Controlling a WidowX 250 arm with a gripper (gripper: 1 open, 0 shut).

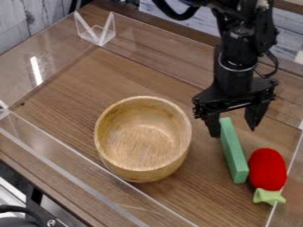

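Observation:
My black gripper point(235, 119) is open over the right half of the wooden table, its fingers spread on either side above a green bar point(233, 155). The bar lies lengthwise toward the viewer, just below the fingers. A red object with a light green end, perhaps a toy strawberry or radish point(267, 169), lies to the right of the bar. A tan bowl point(142, 137) sits left of the bar, apparently empty.
The table's left and back are mostly clear wood point(71, 89). A clear plastic piece sits near the top left edge. The table's right edge is close beside the red object.

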